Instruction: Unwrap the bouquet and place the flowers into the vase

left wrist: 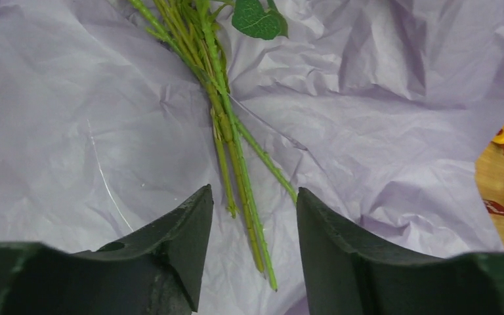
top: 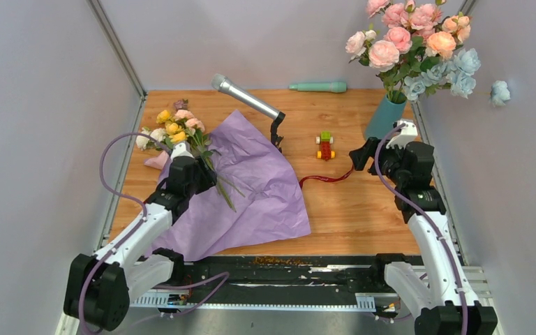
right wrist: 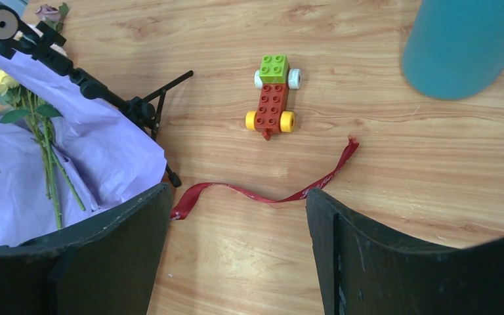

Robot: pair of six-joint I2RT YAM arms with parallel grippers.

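A bunch of yellow, white and peach flowers (top: 175, 128) lies on purple paper (top: 265, 202) at the left. Its green stems (left wrist: 226, 141) run down towards my left gripper, which is part open. The stem ends show between its fingers in the left wrist view, lying on the paper and not clamped. At the right back stands the teal vase (top: 385, 118), full of pink, peach and blue flowers (top: 419, 52). My right gripper is open and empty, in front of the vase and above the bare table.
A microphone (top: 248, 94) on a black stand leans behind the paper. A toy brick car (right wrist: 272, 98) and a red ribbon (right wrist: 256, 195) lie mid-table. Against the back lies a teal tube (top: 317, 87). The front right of the table is clear.
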